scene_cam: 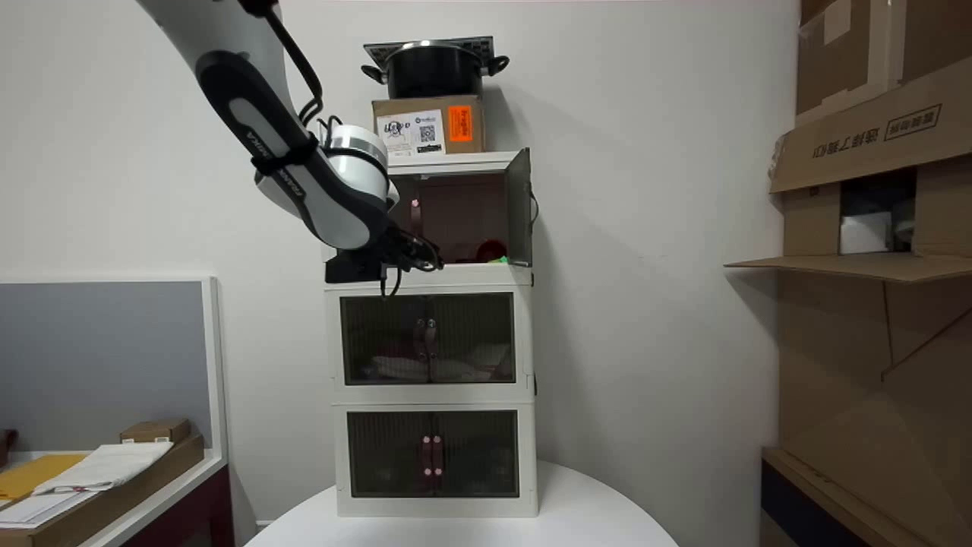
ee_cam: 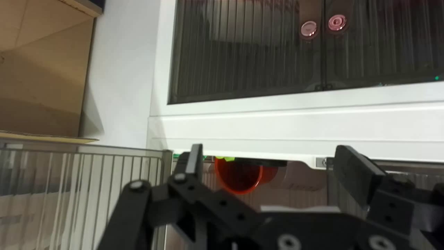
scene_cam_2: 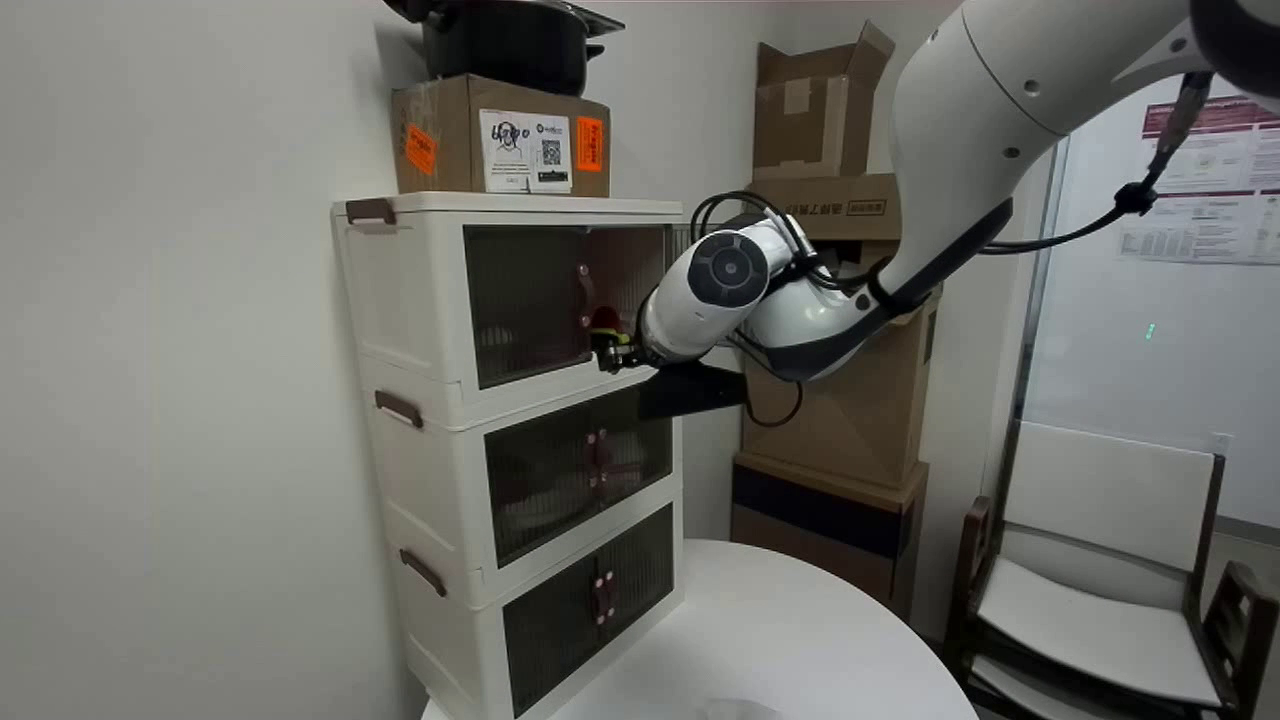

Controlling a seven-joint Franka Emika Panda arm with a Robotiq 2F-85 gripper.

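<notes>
In the wrist view my gripper is open, its two black fingers wide apart with nothing between them. Beyond the gap, inside the top compartment, lies a red cup (ee_cam: 239,177), its mouth facing the camera; it also shows dimly in the first exterior view. A bit of green (ee_cam: 228,159) is beside the cup. The white cabinet (scene_cam: 437,393) stands on a round table. Its top right door (scene_cam: 519,208) is swung open, while the top left door (scene_cam_2: 525,300) is shut. My gripper is in front of the top compartment's lower edge.
Two lower compartments have shut dark doors (scene_cam: 428,339). A cardboard box (scene_cam: 428,124) with a black pot (scene_cam: 433,71) on it sits atop the cabinet. Stacked cartons (scene_cam_2: 828,396) stand to the right. The round white table (scene_cam: 583,510) is bare in front.
</notes>
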